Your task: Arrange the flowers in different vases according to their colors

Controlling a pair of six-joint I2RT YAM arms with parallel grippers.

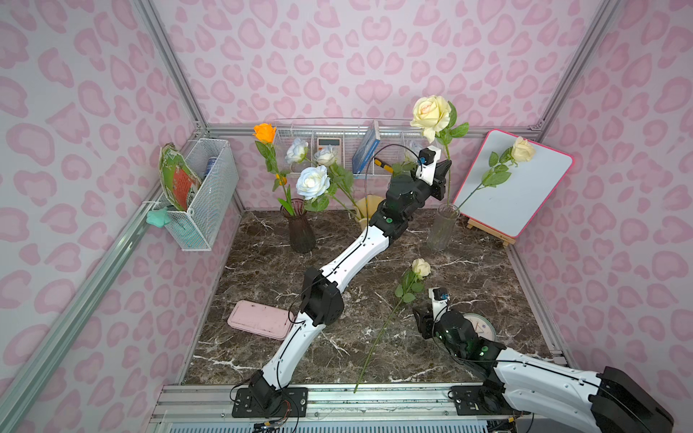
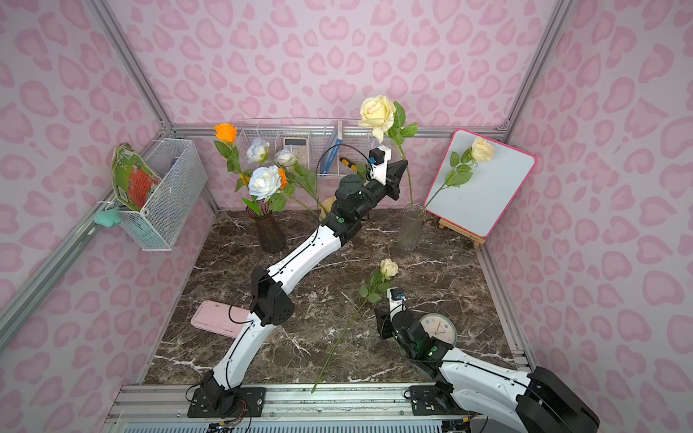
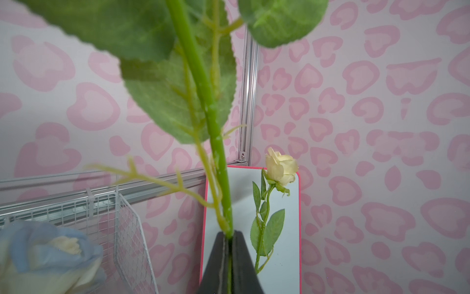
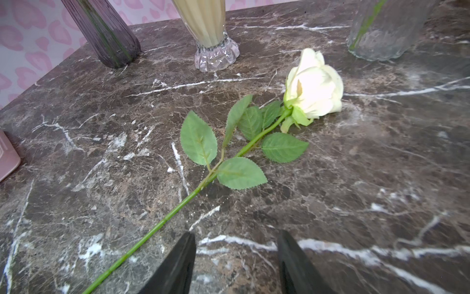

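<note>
My left gripper is shut on the green stem of a large cream rose (image 1: 431, 115), which stands upright above the clear glass vase (image 1: 442, 229). The stem's lower part lines up with the vase mouth; how deep it sits cannot be told. Another cream rose (image 1: 522, 150) leans out of this vase toward the whiteboard. A third cream rose (image 4: 314, 85) lies on the table, its stem running toward the front edge. To the right of this stem, my right gripper is part open with nothing between its fingers.
An orange flower (image 1: 264, 133) rises from a dark vase (image 1: 301, 234). Pale blue roses (image 1: 312, 182) stand in a middle vase (image 4: 215, 49) partly behind my left arm. A whiteboard (image 1: 498, 195), pink case (image 1: 260, 319) and clock (image 1: 482, 327) flank the marble table.
</note>
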